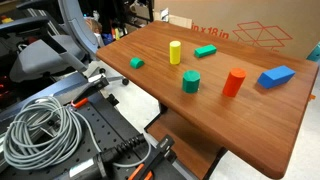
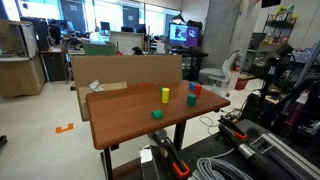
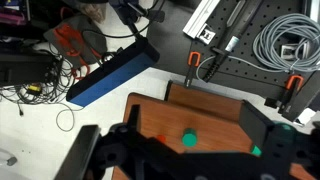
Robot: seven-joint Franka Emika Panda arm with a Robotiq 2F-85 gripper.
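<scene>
On the brown wooden table (image 1: 217,104) stand a yellow cylinder (image 1: 175,52), a green cylinder (image 1: 191,82) and a red cylinder (image 1: 234,83). A blue block (image 1: 276,77) lies near the table's right end. One green block (image 1: 205,50) rests by the back edge, and a smaller green piece (image 1: 136,63) is at the left front. In the wrist view my gripper is open, its dark fingers spread wide with nothing between them. Far below it show the green cylinder (image 3: 189,138), part of a red piece (image 3: 161,138) and another green piece (image 3: 256,151).
A cardboard panel (image 2: 125,70) stands behind the table. Coiled grey cable (image 1: 43,136) and tools lie on the dark bench (image 1: 112,130) beside it. A small orange object (image 2: 66,128) appears to be on the floor. Bare tabletop separates most pieces.
</scene>
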